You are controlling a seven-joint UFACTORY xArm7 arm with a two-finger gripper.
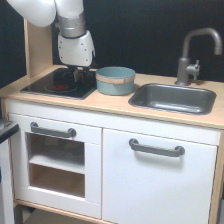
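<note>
A grey-green pot (116, 82) stands upright on the wooden counter, between the black stove top and the sink. My white arm comes down from the upper left, over the stove. Its dark gripper (82, 73) is just left of the pot, near the pot's left rim. The fingers are small and dark against the dark background, so their spacing and any contact with the pot are unclear.
The black stove top (62, 84) has a reddish burner ring. At the right are a metal sink (174, 98) and a grey faucet (190, 55). White cabinet doors with grey handles (157, 148) form the front. Bare counter lies around the pot.
</note>
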